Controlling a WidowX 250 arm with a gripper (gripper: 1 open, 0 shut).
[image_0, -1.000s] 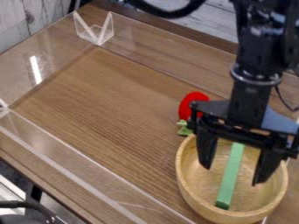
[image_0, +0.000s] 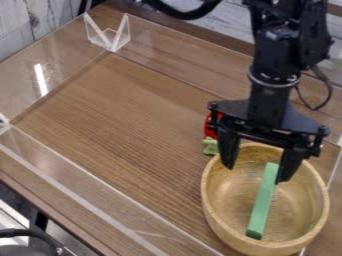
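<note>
My black gripper (image_0: 271, 145) hangs over the back part of a yellow bowl (image_0: 225, 210) at the lower right, its fingers spread open. In the bowl lies a long green strip (image_0: 263, 205). Behind the gripper's left side, a red object (image_0: 210, 128) is mostly hidden, with a small green piece (image_0: 210, 147) below it.
The wooden table (image_0: 94, 140) is clear across the left and middle. A clear plastic V-shaped holder (image_0: 108, 30) stands at the back left. Dark cables run at the lower left corner.
The gripper has moved up and back from lower over the bowl, uncovering more of the green strip and now covering most of the red object.
</note>
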